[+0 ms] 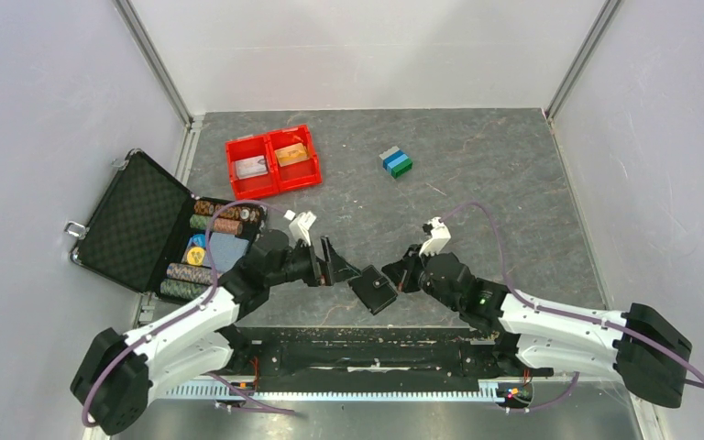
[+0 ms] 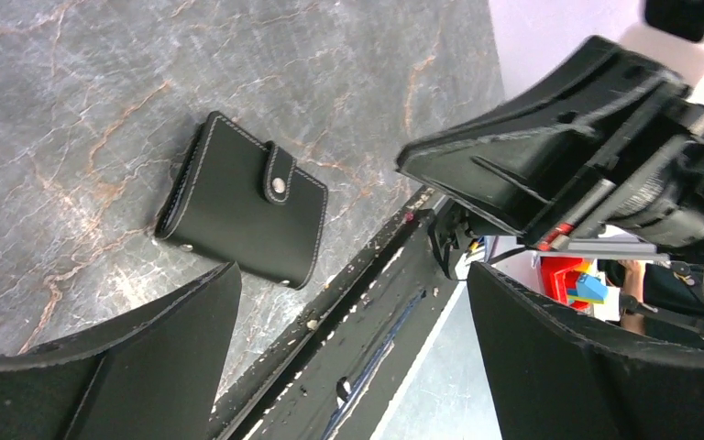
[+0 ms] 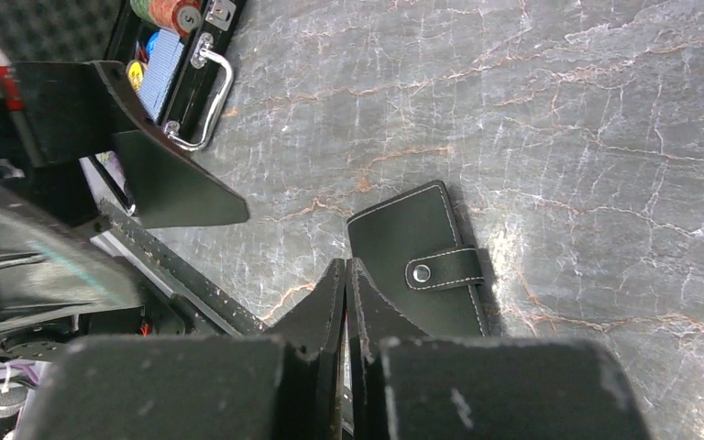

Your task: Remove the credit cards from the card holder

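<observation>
The black card holder (image 1: 373, 291) lies flat and closed on the grey tabletop between my two grippers; any cards inside are hidden. Its strap (image 2: 279, 172), with a round metal snap, lies over the front; I cannot tell whether it is fastened. In the right wrist view my right gripper is shut with nothing between its fingertips, and the holder's strap sits to the right of them. My left gripper stands open and empty, its fingers wide apart, on the holder's left in the top view.
A red two-compartment tray (image 1: 274, 161) sits at the back left, in front of it an open black case (image 1: 133, 229) of chips and cards. Blue and green blocks (image 1: 396, 162) stand at the back. The tabletop's right side is clear.
</observation>
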